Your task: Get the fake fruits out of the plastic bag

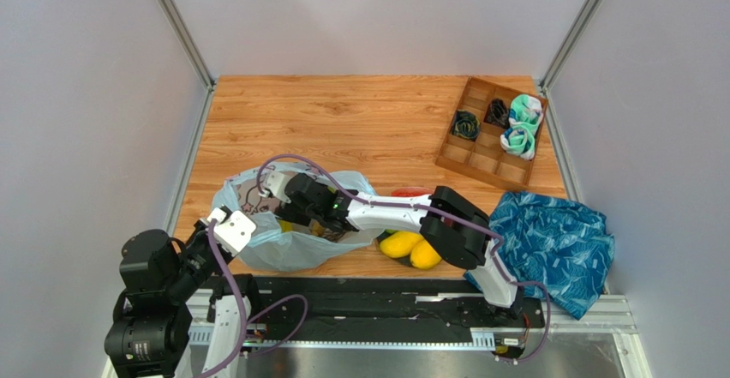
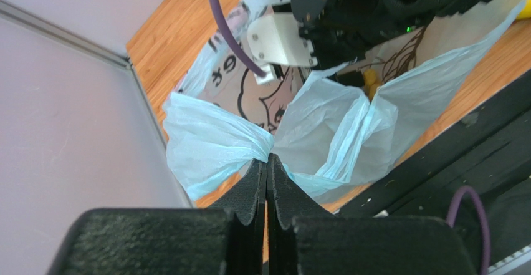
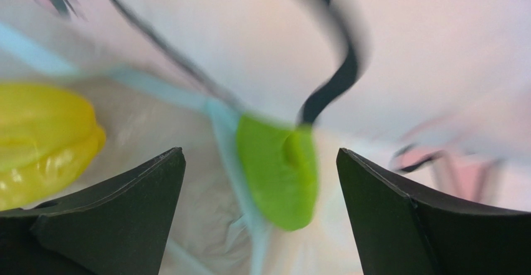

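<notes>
The pale blue plastic bag (image 1: 300, 249) lies front left on the table. My left gripper is shut on a crumpled edge of the bag (image 2: 212, 138), pulling at its near left side. My right gripper is inside the bag, open, with a green fake fruit (image 3: 274, 175) ahead between its fingertips and a yellow fake fruit (image 3: 43, 138) to their left; the view is partly blurred. Outside the bag, right of it, yellow fruits (image 1: 401, 243) and other fruits sit on a dark plate, partly under the right arm.
A wooden compartment tray (image 1: 454, 151) with cloths and coiled items stands back right. A blue patterned cloth (image 1: 548, 249) lies front right. The back left and middle of the table (image 1: 326, 112) are clear. Walls enclose the sides and back.
</notes>
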